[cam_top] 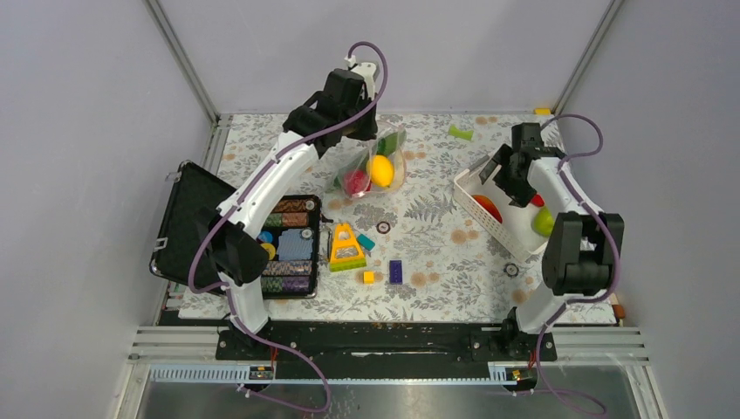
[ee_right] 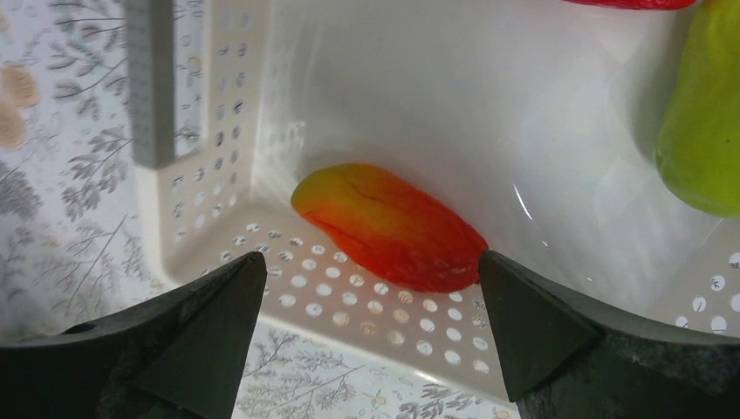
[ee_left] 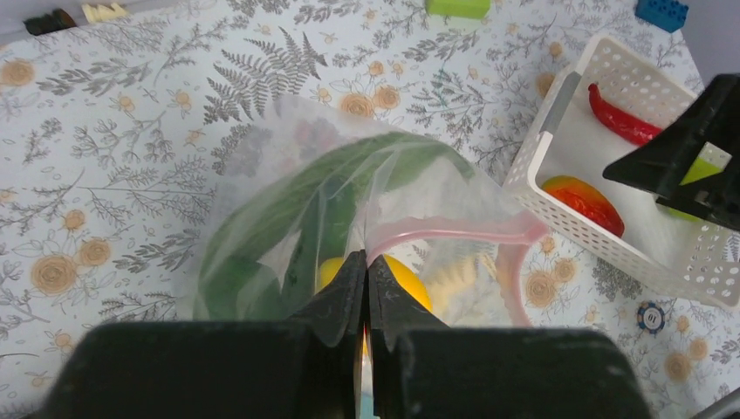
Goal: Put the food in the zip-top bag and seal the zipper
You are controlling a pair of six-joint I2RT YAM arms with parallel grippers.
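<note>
The clear zip bag [cam_top: 393, 175] holds a yellow fruit [cam_top: 380, 172], a red item [cam_top: 354, 182] and green leafy pieces. My left gripper is shut on the bag's top edge, near its pink zipper [ee_left: 454, 234]. My right gripper is open over the white basket [cam_top: 496, 229], its fingers either side of a red-orange mango-like food [ee_right: 388, 227], with nothing visibly held. A green food [ee_right: 698, 113] and a red pepper [ee_left: 624, 118] also lie in the basket.
A chip case [cam_top: 288, 271] lies left, with a yellow toy [cam_top: 346, 249] and small blocks [cam_top: 395, 272] in front of the bag. A green piece [cam_top: 460, 133] lies at the back. Bare cloth separates bag and basket.
</note>
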